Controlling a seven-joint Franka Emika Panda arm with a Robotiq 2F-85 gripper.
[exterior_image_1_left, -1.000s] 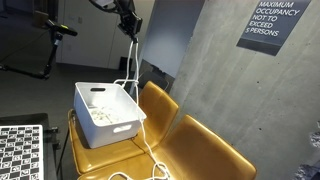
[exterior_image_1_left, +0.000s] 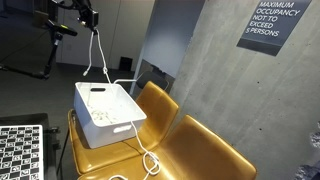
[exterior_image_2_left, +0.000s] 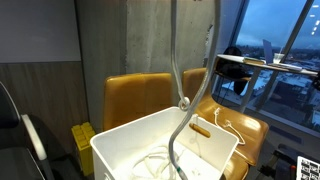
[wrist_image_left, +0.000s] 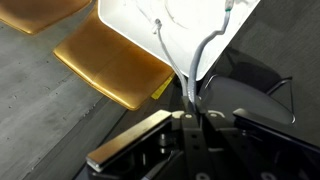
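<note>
My gripper (exterior_image_1_left: 91, 22) is shut on a white rope (exterior_image_1_left: 97, 52), high above and to the back of a white plastic box (exterior_image_1_left: 120, 131). From the fingers, two strands of the rope hang down toward the box. In the wrist view the rope (wrist_image_left: 206, 43) runs out from between the gripper's fingertips (wrist_image_left: 192, 112) over the pale box (wrist_image_left: 130, 22). More rope lies loosely inside the box, and another length trails over the seat edge at front right. Exterior view 2 has the rope (exterior_image_2_left: 178, 70) hanging close to the camera; the gripper is outside that view.
The box rests on tan leather chairs (exterior_image_1_left: 200, 150) along a concrete wall. A black-and-white checkered board (exterior_image_1_left: 22, 150) is at the left front. In exterior view 2, a yellow object (exterior_image_2_left: 83, 140) and a dark chair (exterior_image_2_left: 15, 140) stand left of the box.
My gripper has moved left in exterior view 1, from behind the box's right side to above its left side, carrying the rope along. The box has stayed put.
</note>
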